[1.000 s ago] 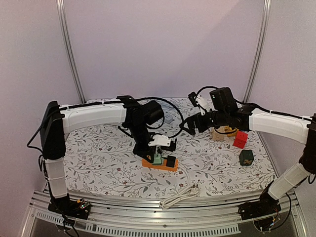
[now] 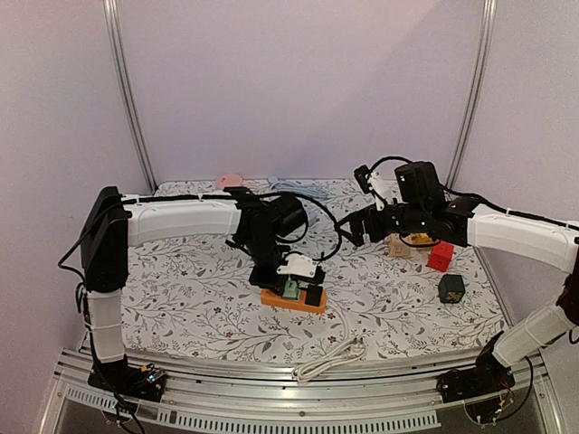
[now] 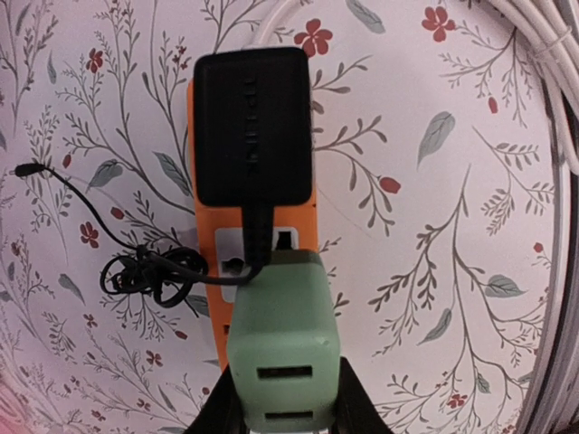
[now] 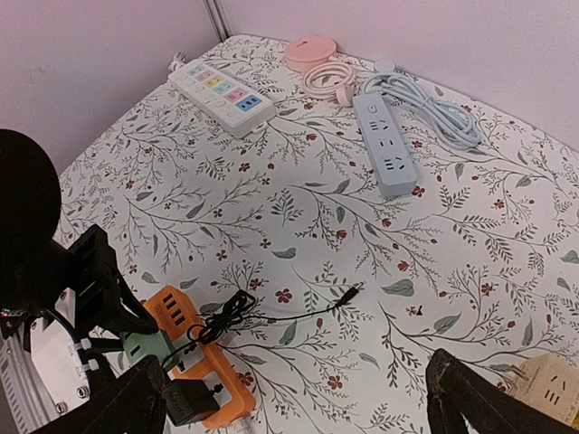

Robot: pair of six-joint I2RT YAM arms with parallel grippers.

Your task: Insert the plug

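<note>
An orange power strip (image 2: 274, 299) lies front-centre, with a black TP-Link adapter (image 3: 251, 122) on one end and its thin cable (image 3: 149, 276) coiled beside it. My left gripper is shut on a green plug (image 3: 282, 334), which is held on or just over the strip beside the adapter; whether it is seated I cannot tell. My right gripper (image 2: 355, 226) hovers open to the right, above the table, with nothing between its fingers.
A white cord bundle (image 2: 327, 362) lies at the front edge. White strips (image 4: 384, 145) and a pink coil lie at the back. A red block (image 2: 440, 257), dark cube (image 2: 451, 288) and wooden box (image 4: 543, 389) stand right.
Both arms have shifted slightly to the right since a second ago. The left gripper stays at the orange strip with the green plug.
</note>
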